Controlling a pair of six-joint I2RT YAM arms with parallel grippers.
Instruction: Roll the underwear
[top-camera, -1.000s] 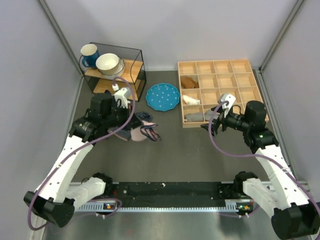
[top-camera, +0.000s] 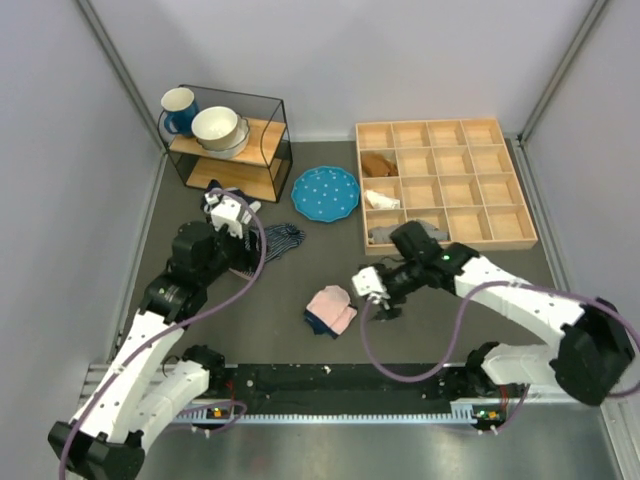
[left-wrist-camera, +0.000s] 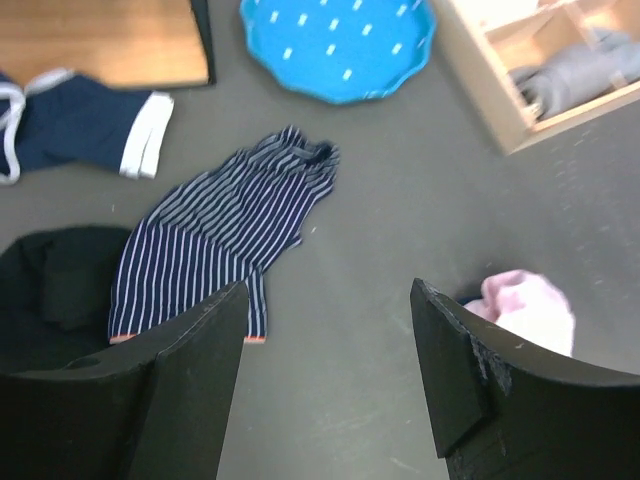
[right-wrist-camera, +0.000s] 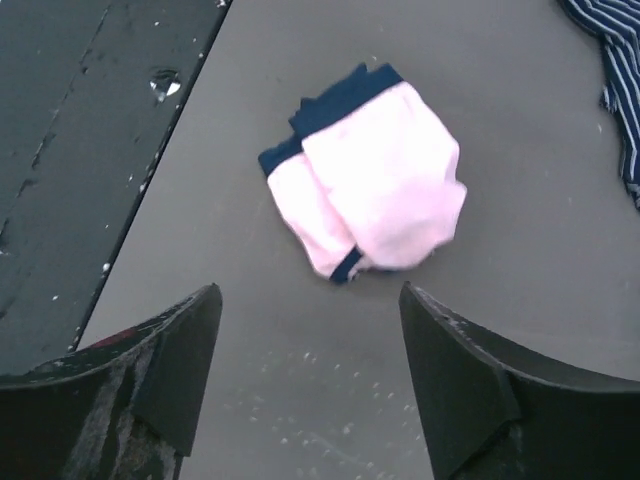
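The pink underwear (top-camera: 331, 309) with navy edging lies loosely folded on the table, left of my right gripper (top-camera: 374, 291). Seen from the right wrist, the pink underwear (right-wrist-camera: 385, 175) is ahead of the fingertips, apart from them; that gripper is open with only table between its fingers. My left gripper is open too, nothing between its fingers. In its view the striped navy piece (left-wrist-camera: 220, 225) lies flat ahead and to the left, while the pink underwear (left-wrist-camera: 525, 308) is partly hidden behind the right-hand finger.
A divided wooden box (top-camera: 445, 218) at the back right holds a few rolled pieces. A blue dotted plate (top-camera: 326, 194) and a shelf (top-camera: 235, 180) stand at the back. A navy piece with white trim (left-wrist-camera: 100, 125) and dark cloth (left-wrist-camera: 60, 290) lie left. Bare table surrounds the pink underwear.
The pink underwear, in the left gripper a second ago, was laid down at the front middle. The left gripper has since drawn back up-left; the right has swung left from the box towards the underwear.
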